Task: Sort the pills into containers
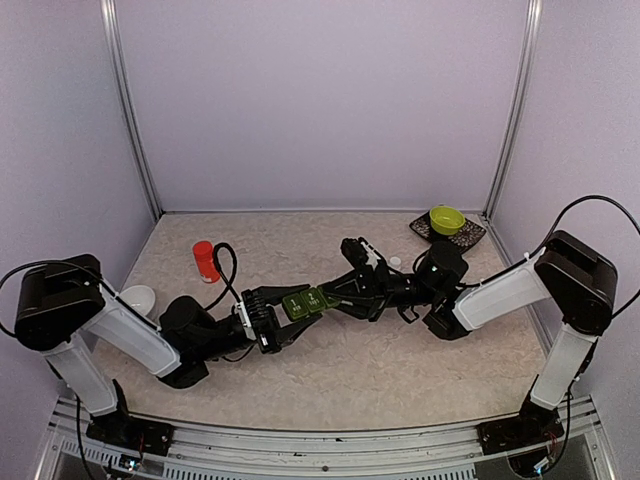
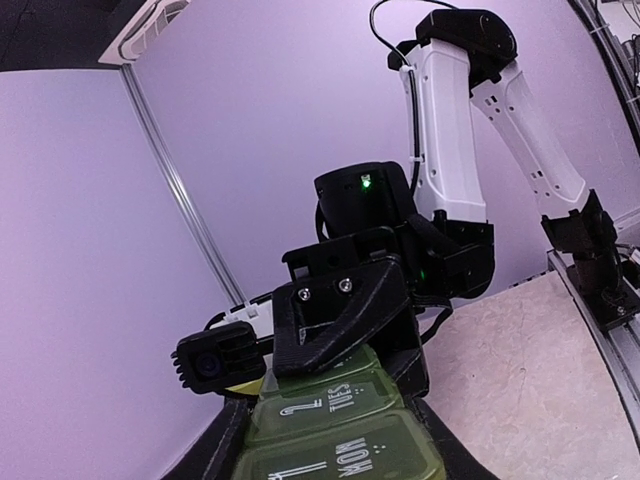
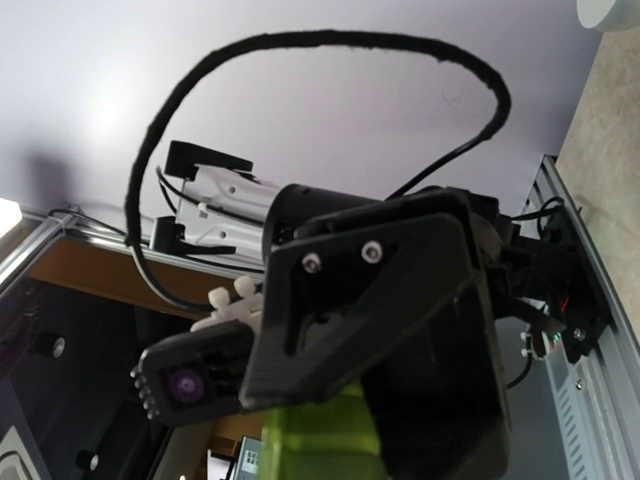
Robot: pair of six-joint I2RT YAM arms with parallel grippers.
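A green translucent pill organizer (image 1: 305,303) with lettered compartments is held in the air at the middle, between both grippers. My left gripper (image 1: 297,307) is shut on its left end. My right gripper (image 1: 335,293) is shut on its right end. In the left wrist view the organizer (image 2: 335,450) fills the bottom, the right gripper's black body above it. In the right wrist view its green body (image 3: 318,440) shows under the left gripper's black parts. No pills can be made out.
A red container (image 1: 206,262) and a white dish (image 1: 138,298) are at the left. A yellow-green bowl (image 1: 446,219) sits on a dark patterned tray (image 1: 468,236) at the back right, with small white items near the right arm. The front middle of the table is clear.
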